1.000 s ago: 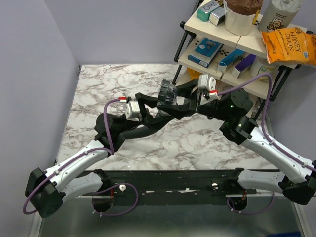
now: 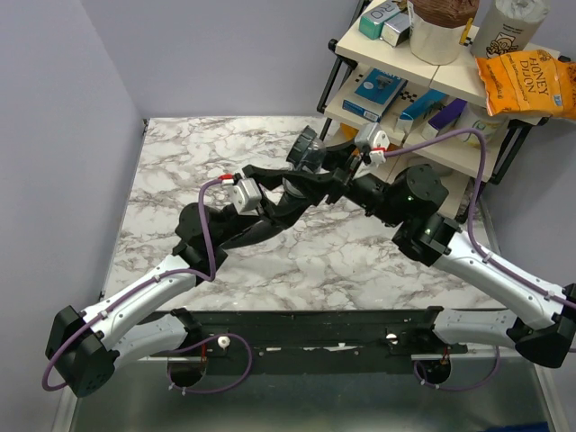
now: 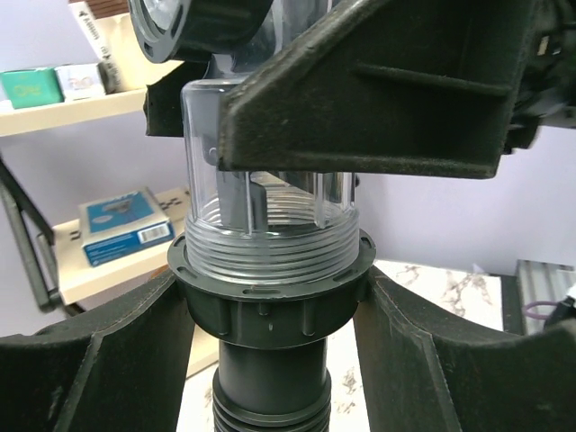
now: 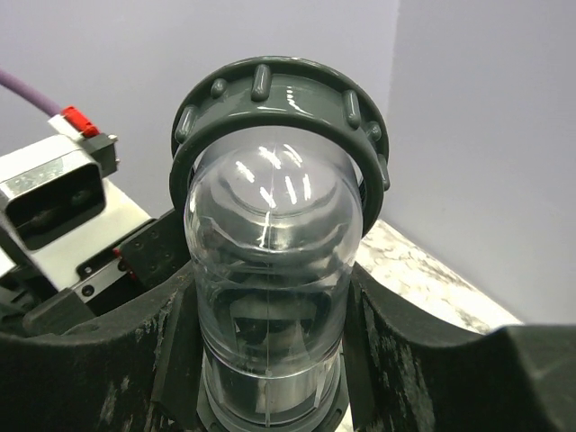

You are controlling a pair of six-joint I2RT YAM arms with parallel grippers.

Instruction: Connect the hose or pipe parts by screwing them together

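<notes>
The clear threaded fitting with its dark collar stands upright in my left gripper, which is shut on it. The dark hose runs below the collar and, in the top view, droops behind my left arm. At the other end, a clear cylinder with a grey ribbed ring fills the view between the fingers of my right gripper; whether they grip it tightly is hard to tell. The two grippers meet in mid-air above the table, and the joint between the parts is partly hidden.
A loaded shelf rack stands at the back right, close behind my right arm, with boxes and an orange bag. The marble tabletop is clear at the back left. Grey walls bound both sides.
Both grippers have tilted and shifted slightly: the left wrist a little to the right, the right wrist a little upward in the top view. The clear part now leans further to the right.
</notes>
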